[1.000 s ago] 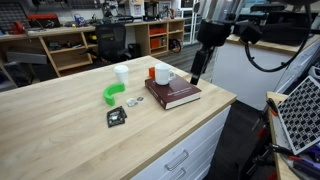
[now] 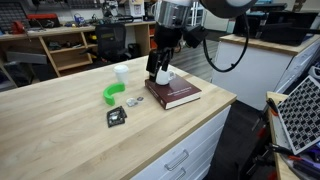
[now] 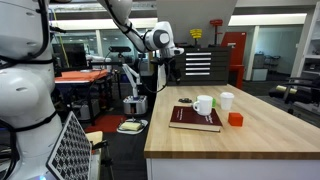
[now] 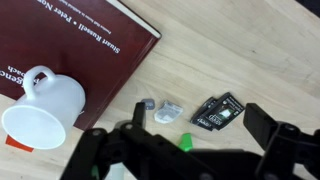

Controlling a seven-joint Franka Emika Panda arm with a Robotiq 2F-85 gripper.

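Observation:
My gripper is open and empty, its dark fingers spread at the bottom of the wrist view. In exterior view 1 the gripper (image 2: 161, 62) hangs above the dark red book, in front of the white mug. The mug (image 4: 44, 104) stands upright on the book (image 4: 80, 40), left of the fingers in the wrist view. Exterior view 2 shows the mug (image 3: 204, 104) on the book (image 3: 195, 119) with nothing touching it. A black card-like item (image 4: 217, 111) and small metallic bits (image 4: 168, 112) lie on the table between and ahead of the fingers.
A white cup (image 2: 121, 73) and a green curved piece (image 2: 112, 93) stand to the left of the book. An orange-red block (image 3: 236, 119) sits beside it. The near left of the table (image 2: 60, 130) is clear.
The arm has moved left over the table, from the right of the book to above it, and now partly covers the mug. The objects on the table have not moved.

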